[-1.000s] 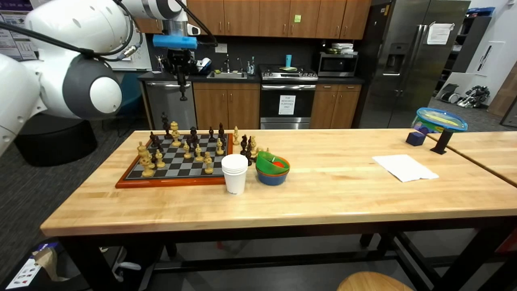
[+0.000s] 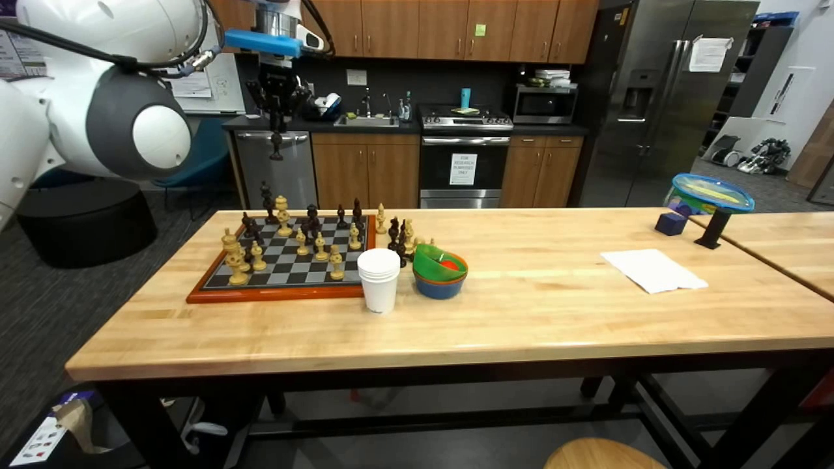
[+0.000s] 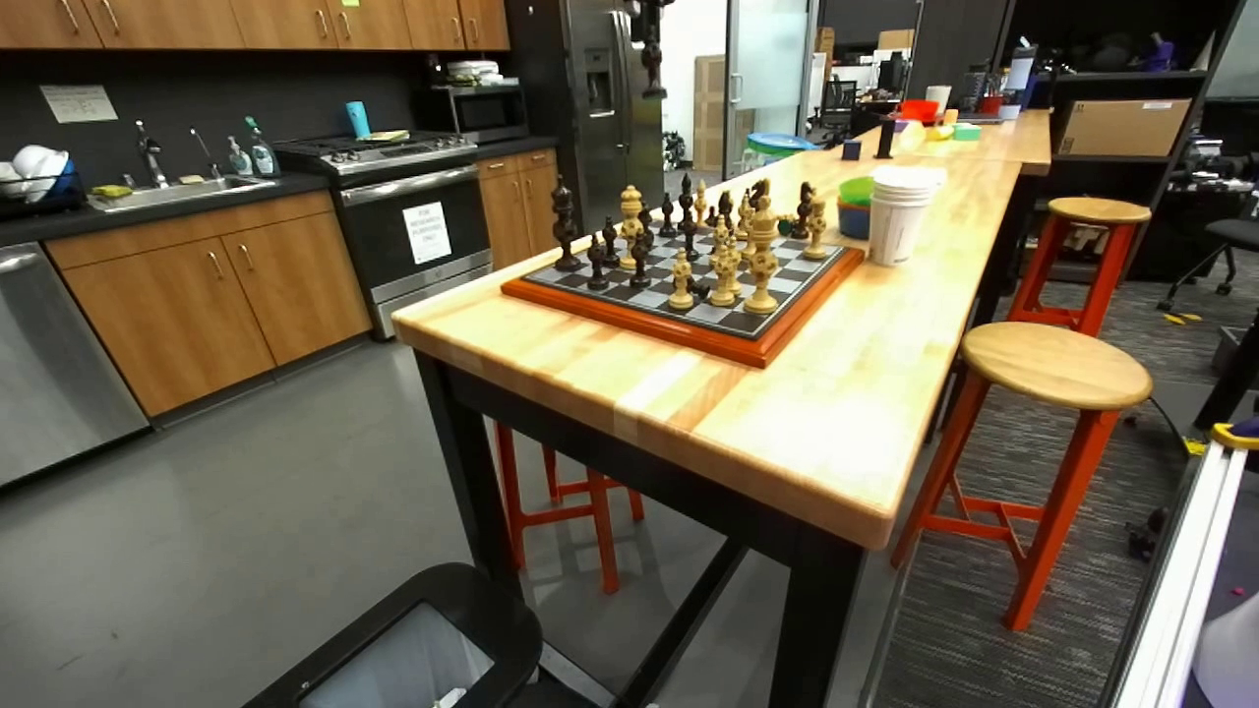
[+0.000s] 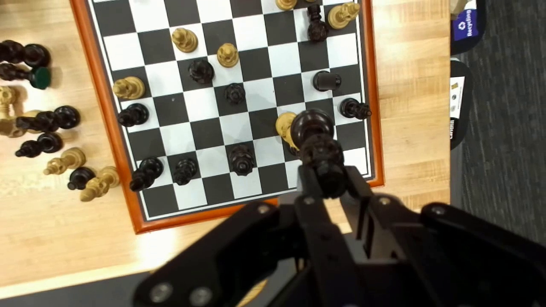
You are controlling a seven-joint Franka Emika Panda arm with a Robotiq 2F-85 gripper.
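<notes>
A dark chess piece [image 4: 320, 143] hangs upright in my gripper, which is shut on its upper part. In exterior view 1 that piece [image 2: 275, 146] is high above the back of the chessboard [image 2: 286, 294], clear of everything below. The wrist view shows the board's squares beneath it, with a pale piece [image 4: 285, 125] partly hidden behind the held one. Dark and pale pieces stand scattered over the board, among them a tall pale piece [image 3: 762, 262] near the board's corner in exterior view 2.
Off one side of the board stand several taken pieces [image 4: 48, 120]. White stacked cups [image 2: 380, 281] and a blue bowl [image 2: 439, 288] holding a green bowl [image 2: 432, 266] are close to the board. The table [image 2: 547, 312] to their right is mostly bare, apart from a white paper [image 2: 653, 270].
My arm and gripper have risen and shifted left in exterior view 1, carrying the dark piece. Nothing on the table has visibly moved.
</notes>
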